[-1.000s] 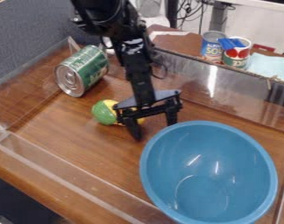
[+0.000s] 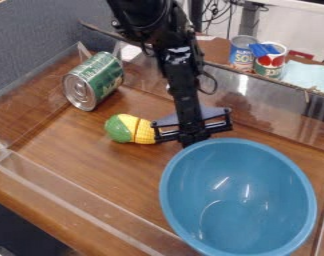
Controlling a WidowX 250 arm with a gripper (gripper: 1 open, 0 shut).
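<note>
My black gripper (image 2: pixel 192 130) is low over the wooden tray floor, just behind the blue bowl (image 2: pixel 238 205). A green and yellow toy (image 2: pixel 131 129) lies to its left, near its fingers; I see nothing held between them. A blue-grey part of the gripper is partly hidden. A green can (image 2: pixel 94 82) lies on its side at the back left.
Clear plastic walls border the tray (image 2: pixel 71 180). Outside it at the back right stand two cans (image 2: pixel 269 61) and a light blue cloth (image 2: pixel 308 78). The left front floor is clear.
The gripper has moved right and slightly back from over the toy, uncovering more of it.
</note>
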